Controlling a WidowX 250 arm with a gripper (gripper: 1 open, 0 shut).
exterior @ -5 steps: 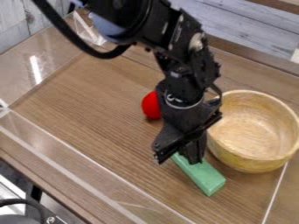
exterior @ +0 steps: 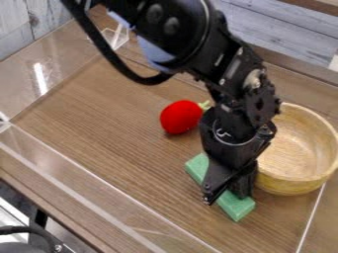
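My black gripper (exterior: 227, 186) is lowered onto a green block (exterior: 232, 208), its fingers around the block's middle, covering part of it; whether they hold it is hidden. Right beside it, a tan bowl (exterior: 303, 148) sits on the wooden table.
A red round object (exterior: 181, 117) lies left of the arm, partly behind it. The left part of the table (exterior: 93, 128) is bare wood. A pale wall stands behind, and a dark cable is at the lower left.
My gripper has moved down over the green block, which now shows less of itself.
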